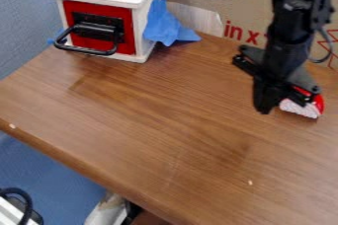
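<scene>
The black arm comes down from the top right. Its gripper is low over the right side of the wooden table, just in front of a red-and-white object that it partly hides. Whether the fingers are open or shut, or touch that object, I cannot tell.
A white toy oven with a red front and black handle stands at the back left, a blue cloth beside it. Cardboard lines the back. The middle and front of the table are clear; its left edge runs diagonally.
</scene>
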